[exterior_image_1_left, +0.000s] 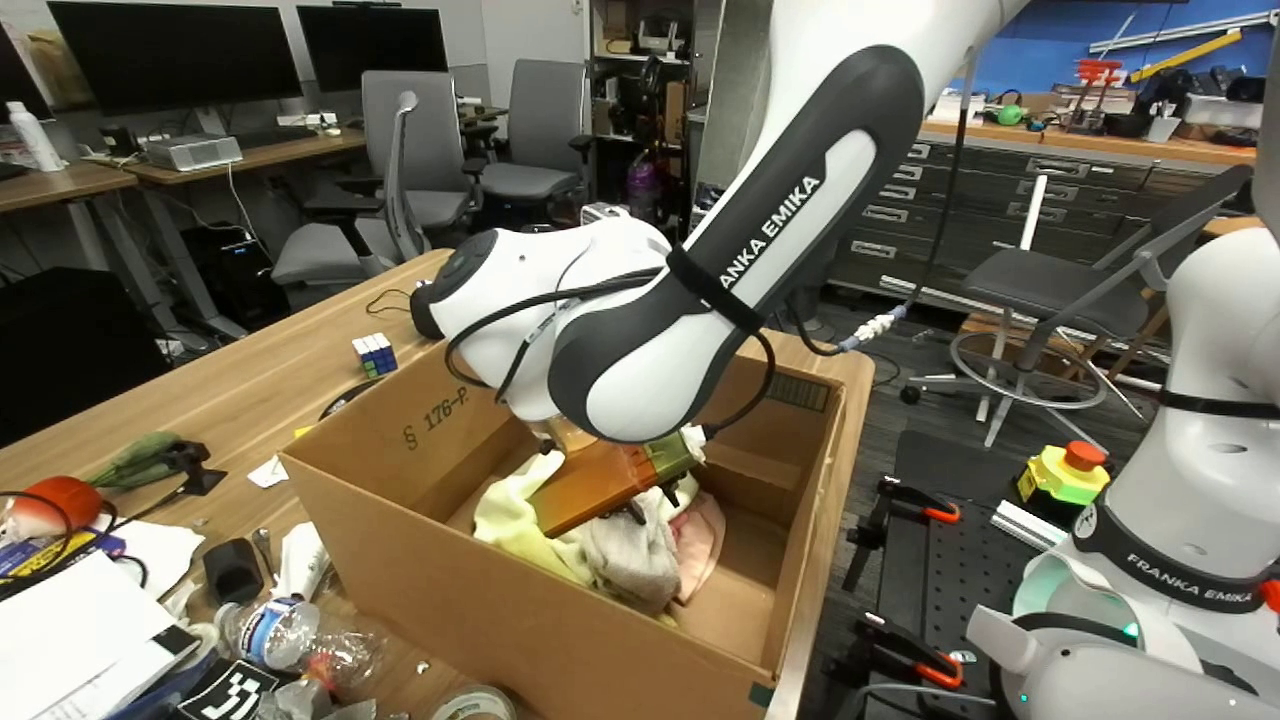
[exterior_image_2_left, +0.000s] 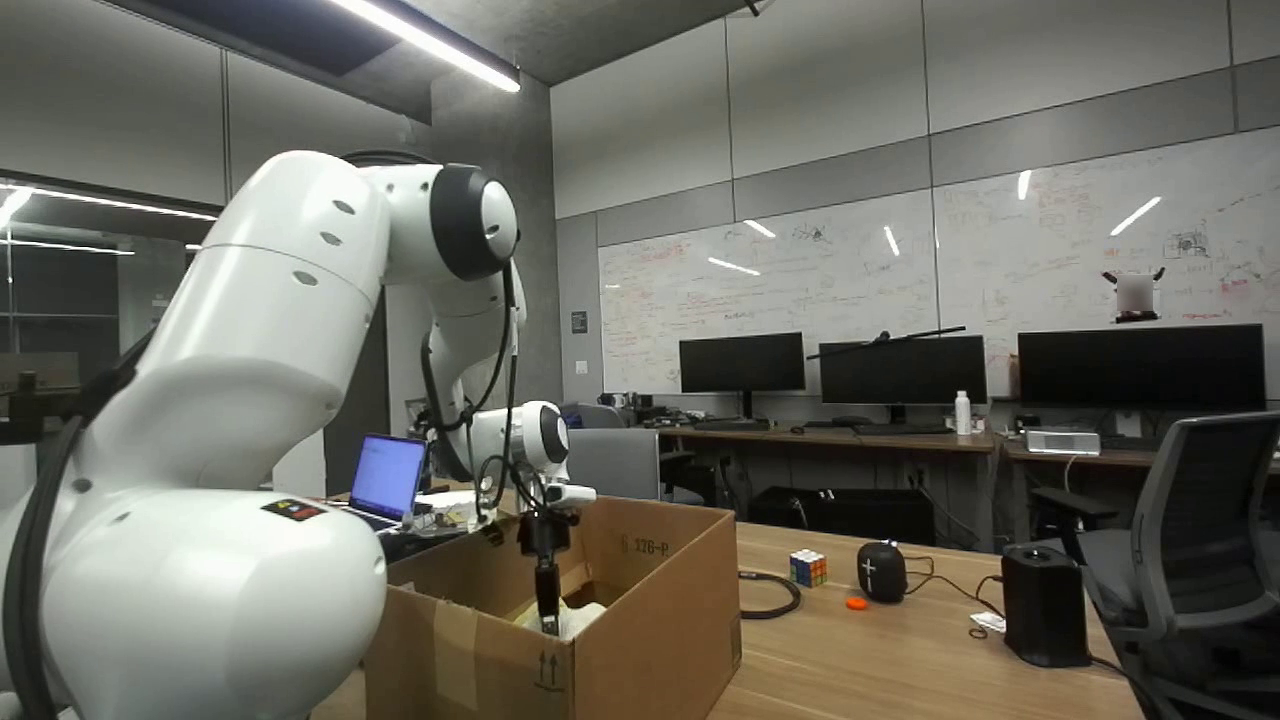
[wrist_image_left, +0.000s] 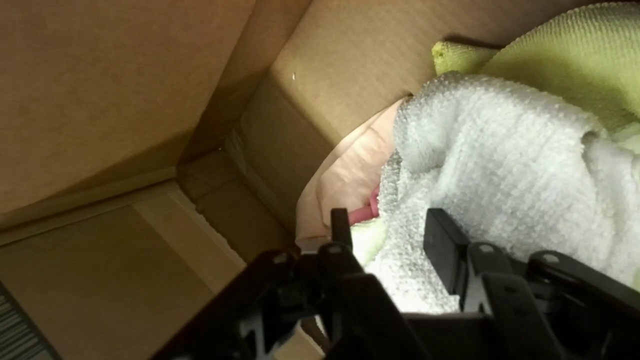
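Inside the cardboard box (exterior_image_1_left: 528, 600) lies a heap of cloths. In the wrist view a fluffy white-grey towel (wrist_image_left: 510, 162) fills the right side, with a yellow-green cloth (wrist_image_left: 576, 72) behind it. A pink cloth (wrist_image_left: 351, 174) shows at the towel's left edge. My gripper is part open, its fingers apart, and the towel lies beneath and between them; whether they touch it I cannot tell. In the second exterior view the gripper (exterior_image_2_left: 549, 622) points down into the box, the cloths partly hidden by the near wall.
The box walls (exterior_image_2_left: 654, 600) rise around the gripper on all sides. Bare box floor (exterior_image_1_left: 741, 588) shows right of the cloths. On the table outside stand a Rubik's cube (exterior_image_1_left: 374, 354) and, at the near left, a plastic bottle (exterior_image_1_left: 270, 632) among clutter.
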